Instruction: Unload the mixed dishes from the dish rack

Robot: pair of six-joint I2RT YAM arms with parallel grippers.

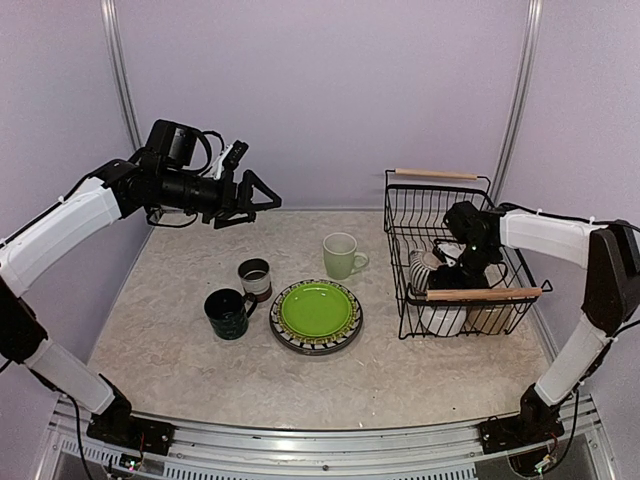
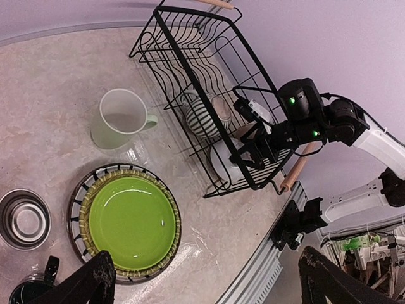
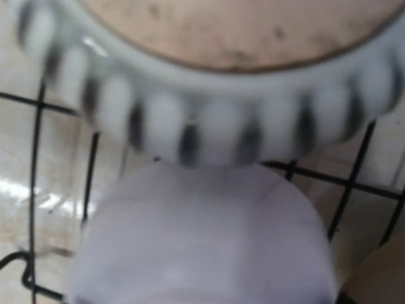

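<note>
My right gripper (image 1: 455,275) is down inside the black wire dish rack (image 1: 410,215), at its front end. Beneath it, a striped mug (image 2: 202,119) lies bottom up, and close by is a white cup (image 2: 223,159). The right wrist view shows the striped mug's ribbed edge (image 3: 218,130) touching or overlapping the pale cup (image 3: 202,247). Its fingers are mostly out of that view, so how far they are apart cannot be told. Over the table's back left, my left gripper (image 1: 258,203) hangs open and empty.
A green plate (image 1: 315,308) tops patterned plates at mid-table. Around it stand a pale green mug (image 1: 340,255), a dark mug (image 1: 228,315) and a two-tone cup (image 1: 256,278). The rack's wooden handle (image 1: 480,295) crosses in front of the right gripper. The table's front is clear.
</note>
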